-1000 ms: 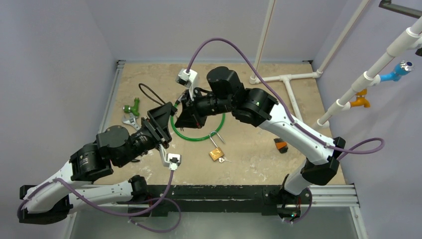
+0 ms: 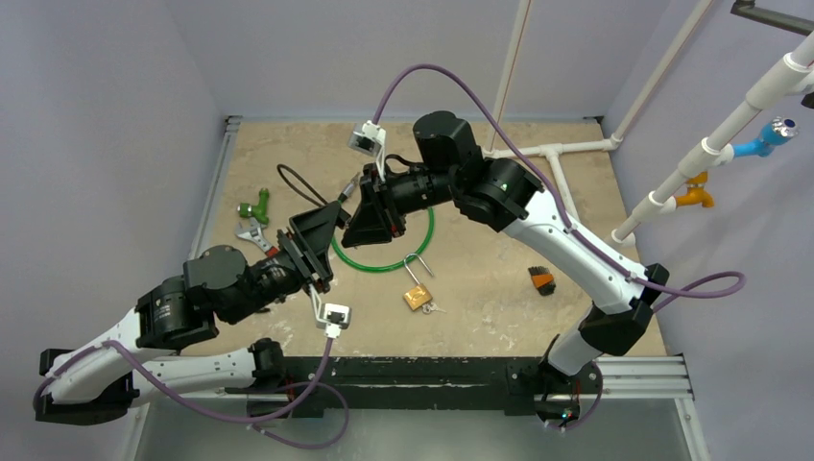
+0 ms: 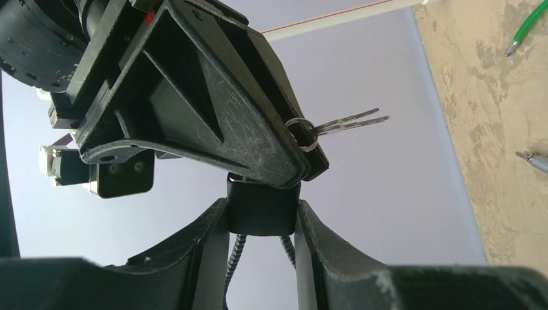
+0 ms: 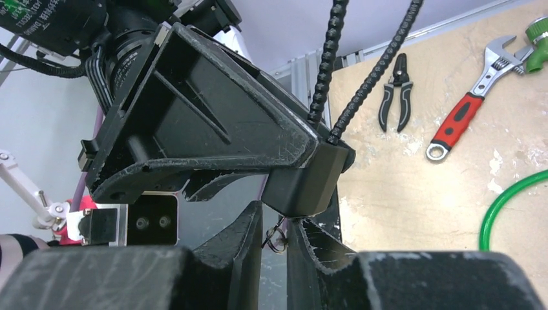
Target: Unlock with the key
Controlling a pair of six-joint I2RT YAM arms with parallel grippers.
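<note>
Both grippers meet above the board. My left gripper (image 2: 331,235) is shut on a black cable-lock body (image 3: 262,206), with two braided cable ends (image 4: 355,103) extending from it. My right gripper (image 2: 355,230) has a key ring (image 3: 300,134) with thin keys (image 3: 352,121) between its fingers, close to the lock body. In the right wrist view the ring (image 4: 276,237) shows just under the lock. Whether a key sits in the lock cannot be seen. A brass padlock (image 2: 417,296) with keys lies on the board (image 2: 480,307).
A green hose loop (image 2: 379,267), wrench (image 4: 455,123), pruners (image 4: 397,97) and green fitting (image 2: 257,208) lie below. An orange-handled brush (image 2: 540,279) lies right of the padlock. White pipes (image 2: 576,149) with taps line the back and right.
The right arm has shifted slightly rightward and up in the top view over the last second. The black cable by my left gripper has also shifted slightly rightward.
</note>
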